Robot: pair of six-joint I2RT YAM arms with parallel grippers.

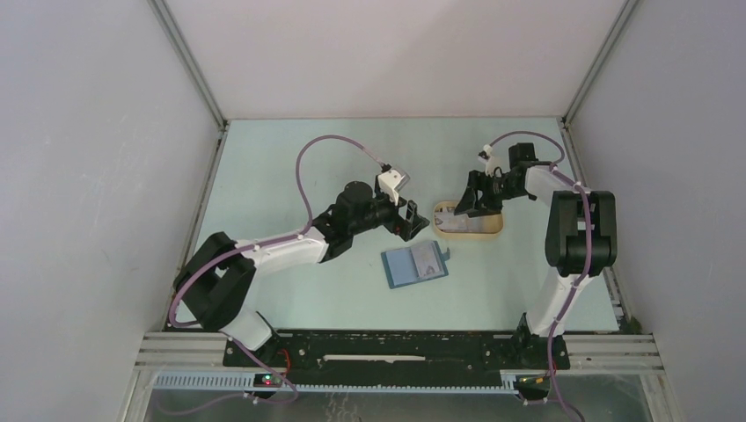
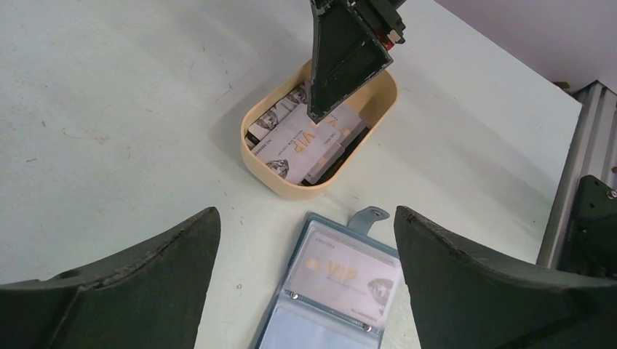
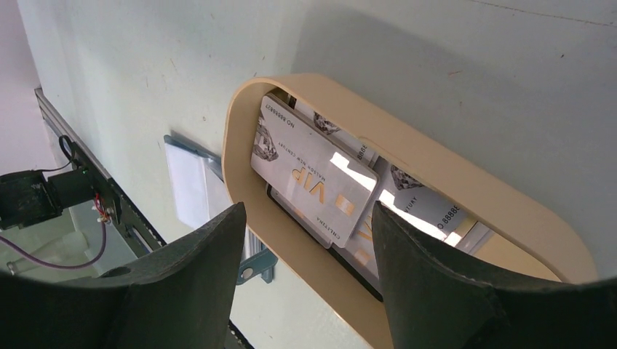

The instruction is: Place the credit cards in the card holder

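A tan oval tray (image 1: 494, 226) holds several white VIP cards (image 3: 313, 163), overlapping, with a diamond print. Over it hangs my right gripper, its fingers part open and down near the cards, none seen clearly between them. In front of the tray lies the blue card holder (image 1: 398, 265), open flat with a VIP card (image 2: 342, 274) in one side. My left gripper stands open above the table, left of the tray and near the holder, with nothing between its fingers.
The table (image 1: 273, 167) is clear at the back and left. The right arm is close to the table's right edge and wall. Both grippers are near each other around the tray.
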